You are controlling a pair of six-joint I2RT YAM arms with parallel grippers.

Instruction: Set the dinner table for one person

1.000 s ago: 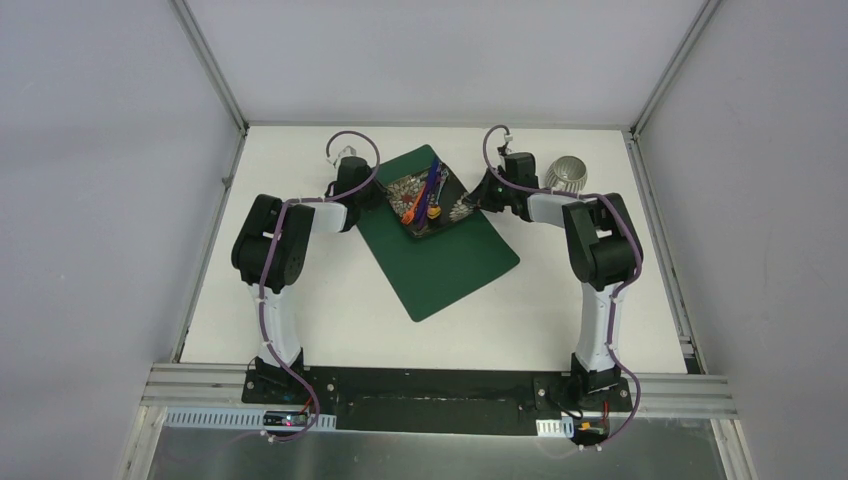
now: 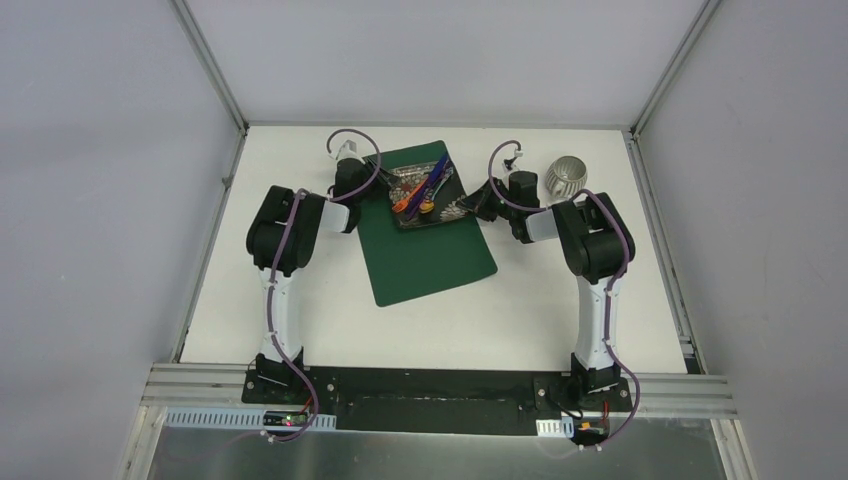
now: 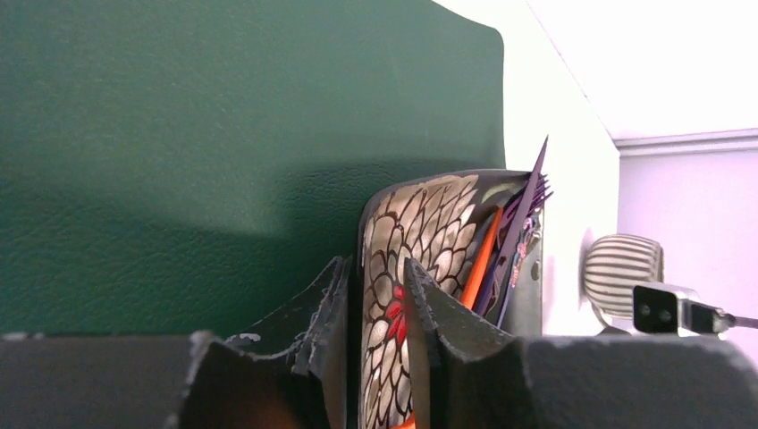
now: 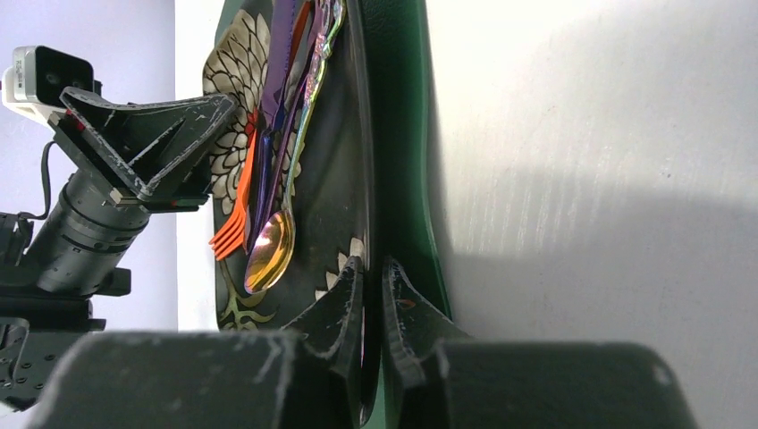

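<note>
A dark square plate with a flower pattern (image 2: pixel 443 213) lies on the green placemat (image 2: pixel 420 270). On it lie an orange fork (image 4: pixel 239 210), purple cutlery (image 4: pixel 276 67) and an iridescent spoon (image 4: pixel 270 250). My left gripper is part open at the plate's left rim, its fingertips either side of the edge. My right gripper is shut on the plate's opposite rim. In the top view both grippers are partly hidden by their own wrists.
A ribbed silver cup (image 2: pixel 566 176) stands at the back right, behind the right arm. The white table (image 2: pixel 460 330) is clear in front of the placemat and at both sides.
The placemat and plate have turned clockwise as seen from above, the mat's front corner moving left and up. Both arms have shifted with them, the right wrist slightly forward and rightward.
</note>
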